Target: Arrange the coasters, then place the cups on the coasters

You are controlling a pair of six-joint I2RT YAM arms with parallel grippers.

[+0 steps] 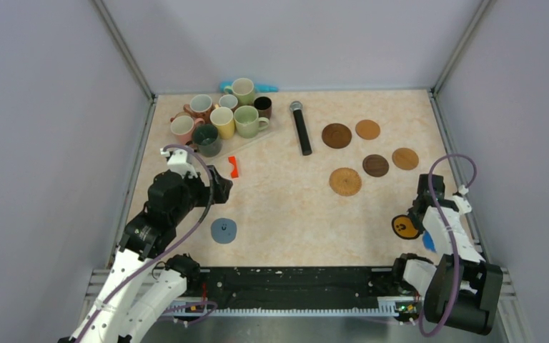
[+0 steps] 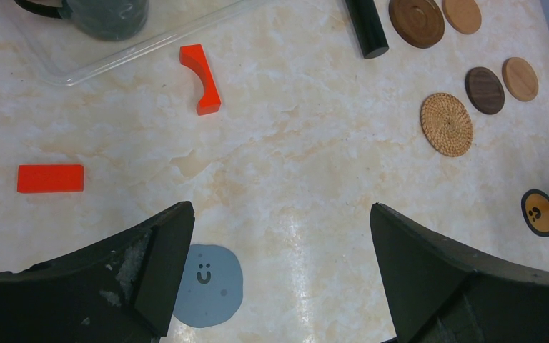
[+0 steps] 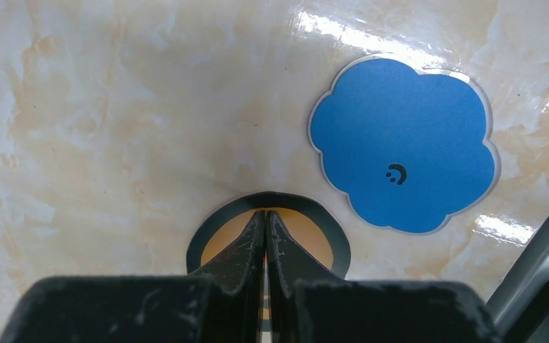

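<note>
Several cups stand grouped in a clear tray at the back left, among them a dark green cup point(image 1: 206, 139), a yellow cup point(image 1: 223, 122) and a light green cup point(image 1: 249, 121). Coasters lie in several spots: a woven one point(image 1: 345, 181), a dark brown one point(image 1: 337, 136), a grey one point(image 1: 224, 230), an orange one with a black rim point(image 1: 405, 226) and a blue one point(image 3: 403, 143). Above bare table, my left gripper is open and empty. My right gripper is shut over the orange coaster, nothing visible between its fingertips.
A microphone point(image 1: 300, 128) lies at the back middle. Near the tray are a red arch block point(image 2: 204, 80) and a red rectangular block point(image 2: 51, 179). The tray's rim point(image 2: 143, 51) edges the cups. The table's centre is free.
</note>
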